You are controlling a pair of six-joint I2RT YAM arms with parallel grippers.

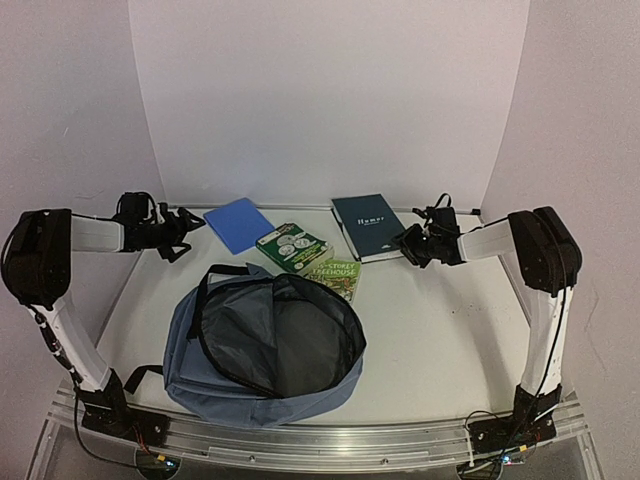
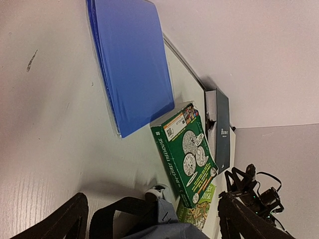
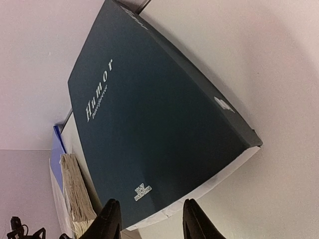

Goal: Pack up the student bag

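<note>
The blue-grey backpack lies at the front left of the table with its main compartment wide open. Beyond it are a flat blue folder or book, a green treehouse book and a lighter green treehouse book partly overlapped by it. At the back right lies the thick dark "Humor" book. My right gripper is open at this book's near corner, nothing seen between its fingers. Left of the blue item, my left gripper stands open and empty.
The backpack's strap trails left on the table. A back wall rises right behind the books. Free table surface lies at the front right.
</note>
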